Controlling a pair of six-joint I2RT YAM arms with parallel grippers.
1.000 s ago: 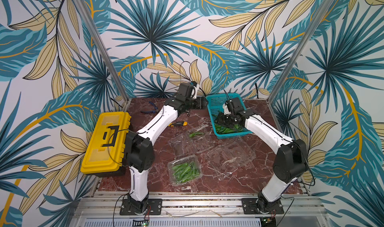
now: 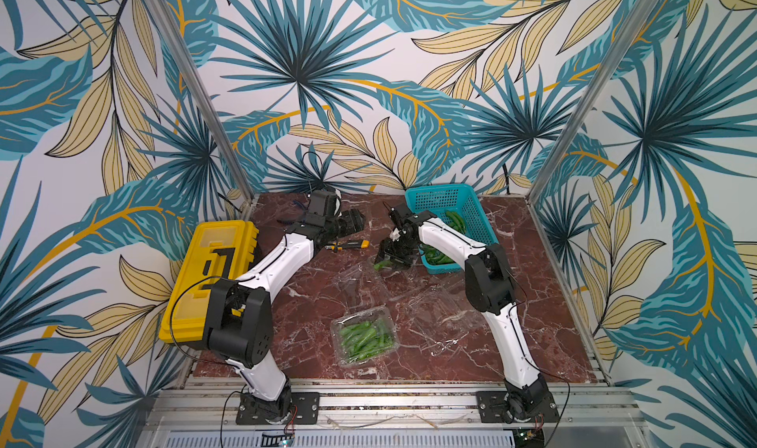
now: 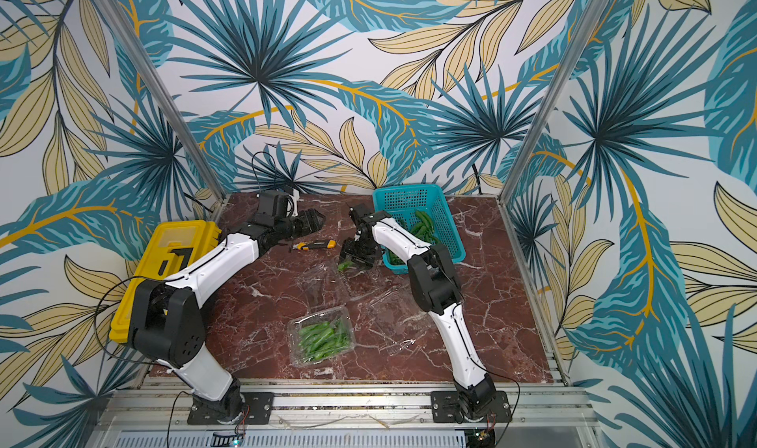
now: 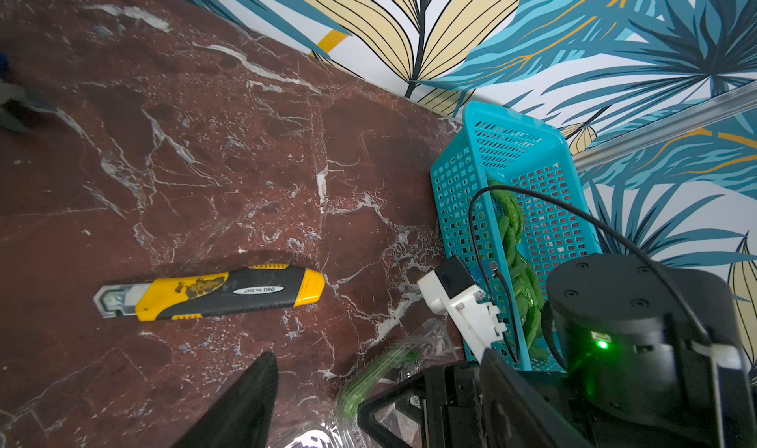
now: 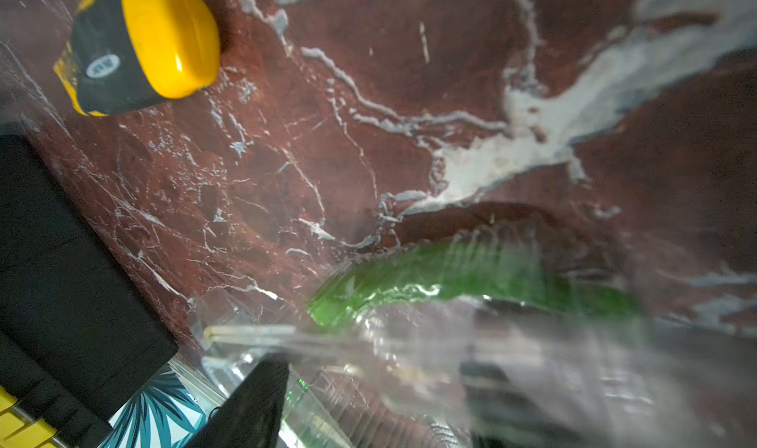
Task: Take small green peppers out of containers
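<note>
A small green pepper (image 5: 426, 278) lies in a clear plastic container beside the teal basket (image 4: 457, 195), which holds more peppers (image 4: 512, 235). My right gripper is open at that container, its fingertips partly blurred behind the plastic. My left gripper hangs above the table to the left, partly open with nothing seen held in it. A clear tray of peppers (image 2: 364, 336) sits at the front middle.
A yellow toolbox (image 2: 189, 274) stands at the left. A box cutter (image 4: 205, 294) lies behind the containers. Another clear plastic container (image 3: 398, 322) lies at the front right. The back left table is fairly clear.
My left gripper has moved left and down from the back middle. My right gripper has come out of the teal basket to the container with the lone pepper at its left.
</note>
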